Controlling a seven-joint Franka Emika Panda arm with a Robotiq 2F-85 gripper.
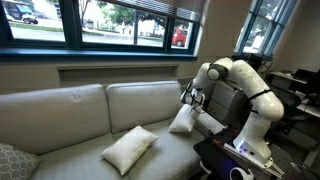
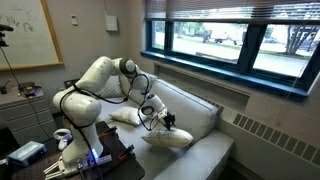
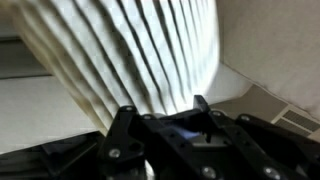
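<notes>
A white striped pillow (image 3: 120,50) fills much of the wrist view and runs down to the fingertips of my gripper. In exterior view 1, that pillow (image 1: 182,122) leans steeply at the sofa's far right end, with my gripper (image 1: 190,98) at its upper part. The fingers are shut; whether they pinch any of its fabric is hidden. A second light pillow (image 1: 129,150) lies on the seat to the left, well apart from the gripper.
The pale sofa (image 1: 75,155) has a long stretch of bare seat. A grey patterned pillow (image 1: 15,162) rests at the near left end. Behind the backrest are the wall and windows (image 1: 100,22); a dark table (image 1: 215,158) carries the arm's base.
</notes>
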